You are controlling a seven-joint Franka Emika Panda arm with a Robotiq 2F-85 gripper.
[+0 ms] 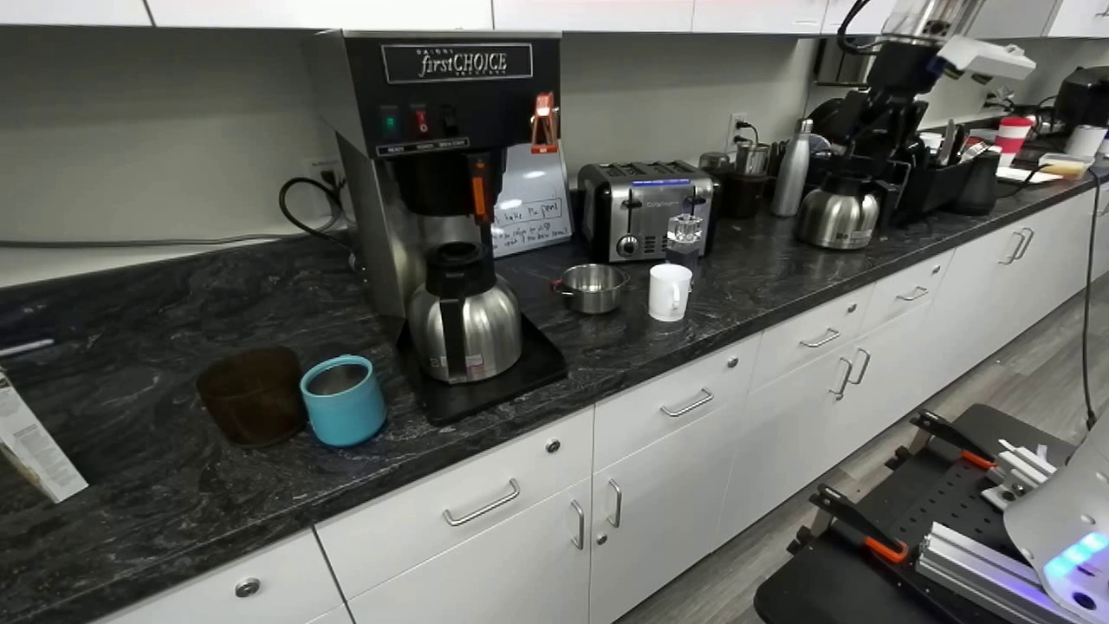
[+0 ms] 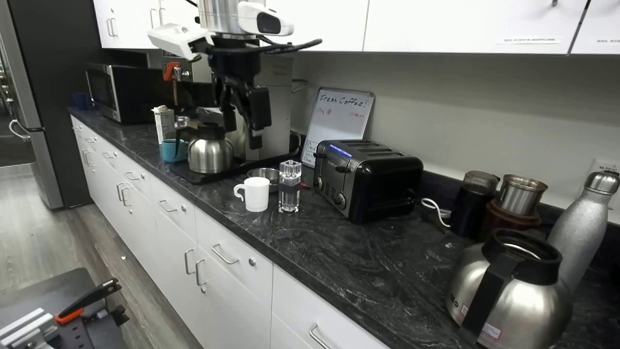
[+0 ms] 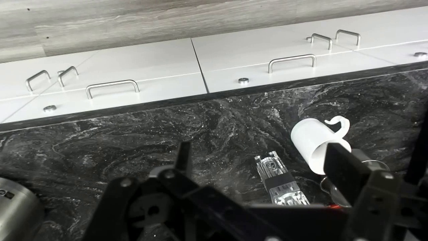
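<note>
My gripper stands open above the counter, its two dark fingers wide apart and nothing held between them. In the wrist view a clear container with a dark band (image 3: pixel 281 180) lies in line with the gap, below the fingers. A white mug (image 3: pixel 311 138) is beside it, partly covered by the right finger. Exterior view 2 shows both upright on the counter: the mug (image 2: pixel 256 195) just left of the clear container (image 2: pixel 290 186), with a small steel bowl (image 2: pixel 267 173) behind. The gripper (image 2: pixel 244 139) hangs high, well clear of the counter things.
The toaster (image 2: pixel 366 180) stands behind and right of the clear container. One steel carafe (image 1: pixel 468 322) sits on the coffee maker (image 1: pixel 447 94), another (image 1: pixel 838 215) farther along. A teal mug (image 1: pixel 344 400) stands left of the coffee maker. Bare counter (image 2: pixel 354 261) lies in front of the toaster.
</note>
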